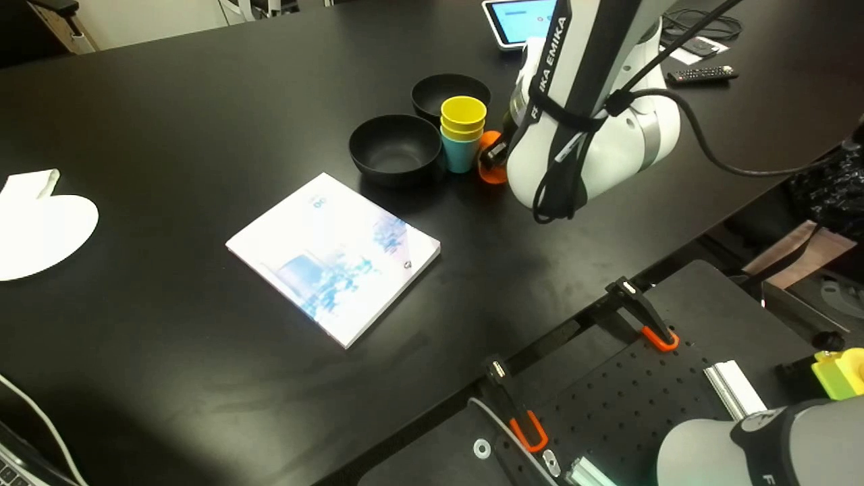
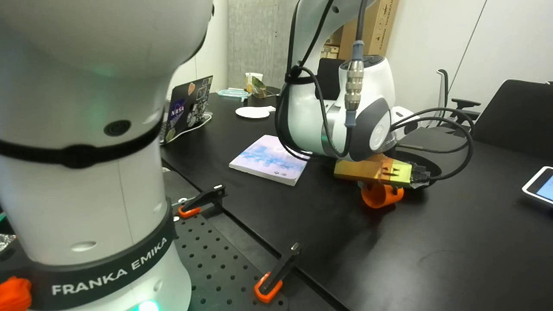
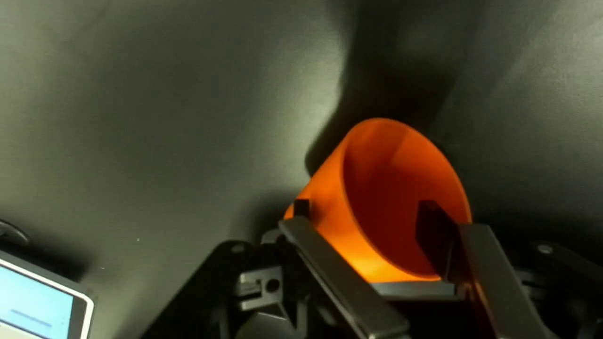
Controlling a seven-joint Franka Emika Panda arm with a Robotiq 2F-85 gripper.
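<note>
An orange cup (image 3: 333,195) lies tipped in the wrist view, its mouth facing up and right. My gripper straddles the cup's near wall, with one finger outside it and the other reaching into the mouth. The fingers stand apart, with space around the wall, so no firm hold shows. Exterior view 2 has the orange cup (image 2: 382,196) low under the yellow-orange gripper housing. A turquoise cup (image 1: 460,154) with yellow cups (image 1: 463,113) stacked in it stands right beside the orange cup (image 1: 491,171) in exterior view 1.
Two black bowls, one in front (image 1: 395,150) and one behind (image 1: 449,85), sit close to the stacked cups. A white book (image 1: 336,255) lies nearer the table's middle. A tablet (image 1: 518,20) is at the back. Open table stretches left of the book.
</note>
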